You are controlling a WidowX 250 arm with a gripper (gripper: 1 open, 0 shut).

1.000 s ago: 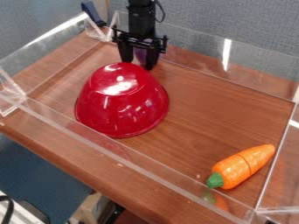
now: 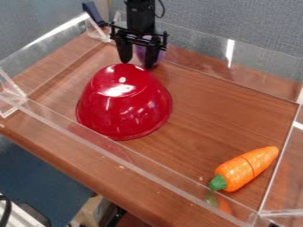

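Note:
A shiny red bowl [image 2: 123, 105] rests upside down on the left-middle of the wooden table. An orange toy carrot [image 2: 246, 167] with a green top lies at the right front corner. My black gripper [image 2: 140, 50] is at the back, just behind the bowl, fingers pointing down. A purple object [image 2: 158, 55] is partly hidden behind or between its fingers; whether the gripper holds it cannot be told.
Clear acrylic walls [image 2: 217, 54] border the table on all sides. The right-middle of the table [image 2: 213, 111] is bare. A dark blue item [image 2: 94, 13] shows at the back left, beyond the table.
My gripper has shifted very slightly left and up. The bowl and the carrot have stayed in place.

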